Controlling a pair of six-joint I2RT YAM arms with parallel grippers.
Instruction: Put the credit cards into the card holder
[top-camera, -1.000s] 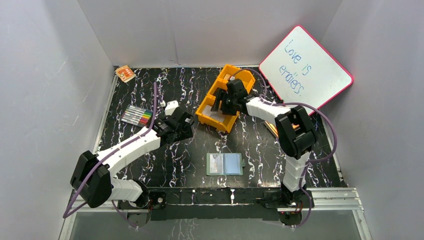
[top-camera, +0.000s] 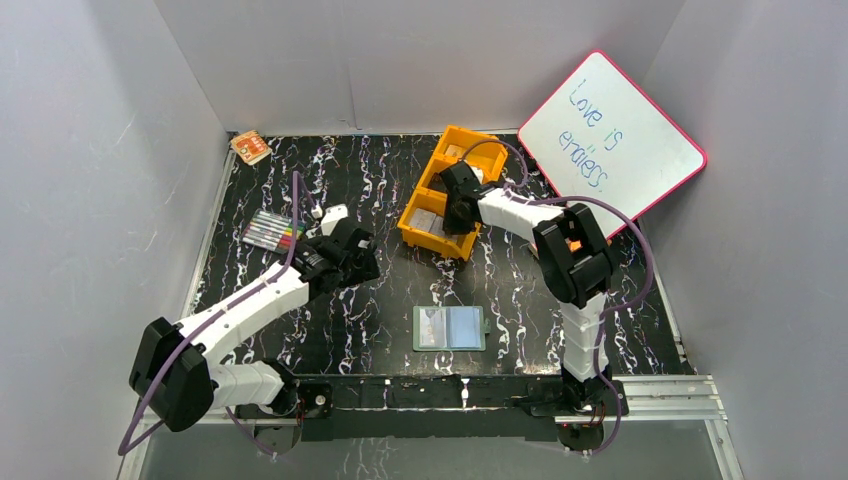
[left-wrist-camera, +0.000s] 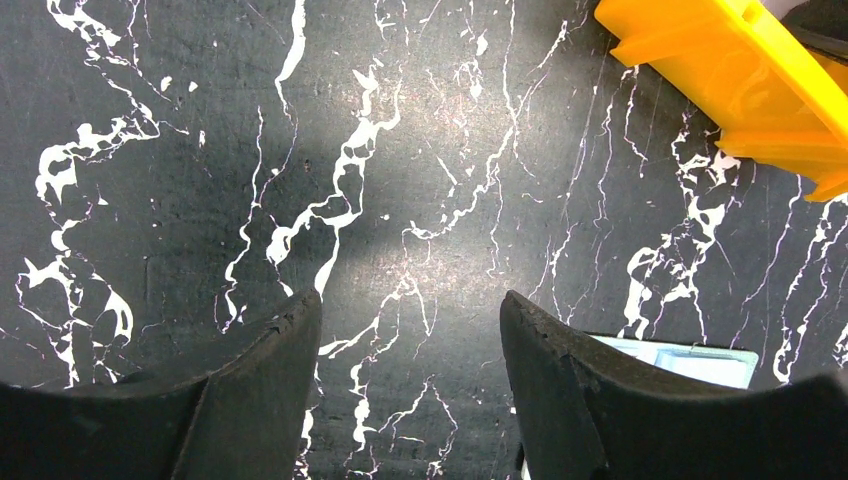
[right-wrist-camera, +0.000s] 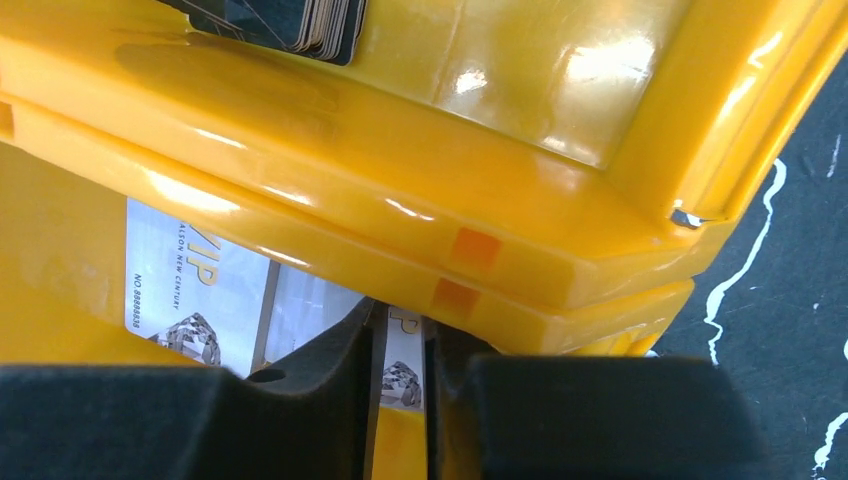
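Note:
White cards (right-wrist-camera: 195, 290) marked VIP lie in the front compartment of the yellow bin (top-camera: 435, 243). My right gripper reaches down into that compartment, fingers a narrow gap apart; a card face shows in the gap, and I see no firm hold on it. The bin's divider wall hides part of the cards. The card holder (top-camera: 450, 329) lies spread open on the table near the front, clear pockets upward. Left of the bin, my left gripper hangs over bare table, open with nothing between its fingers.
Dark cards (right-wrist-camera: 330, 28) sit in a neighbouring bin compartment. A whiteboard (top-camera: 612, 145) leans at the back right, coloured markers (top-camera: 272, 232) lie on the left, and an orange packet (top-camera: 250, 147) lies at the back left. Table around the holder is clear.
My right gripper has turned and lowered into the front compartment, its fingers closer together. The bin's front end has shifted slightly right. The left arm has drifted a little left.

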